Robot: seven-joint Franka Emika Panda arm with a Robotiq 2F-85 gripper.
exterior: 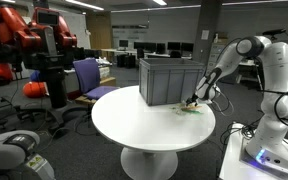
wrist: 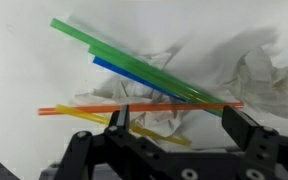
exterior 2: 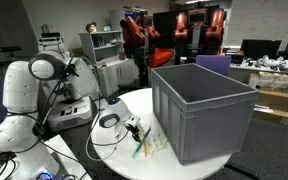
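Note:
In the wrist view my gripper is open above a loose pile of straws. Green straws (wrist: 104, 46) and a blue straw (wrist: 136, 75) run slantwise from upper left to lower right. An orange straw (wrist: 149, 107) stretches across between the two fingers. A yellow straw lies at the lower left, partly hidden by the left finger. Crumpled white tissues (wrist: 267, 85) rest under and beside the straws. Nothing is held, and contact with the pile cannot be judged.
A tall grey bin (exterior 2: 199, 115) stands on the round white table (exterior: 134, 120), right beside the straws and close to the gripper. The table's front and left are clear in the first exterior view. A table edge shows at the wrist view's lower left.

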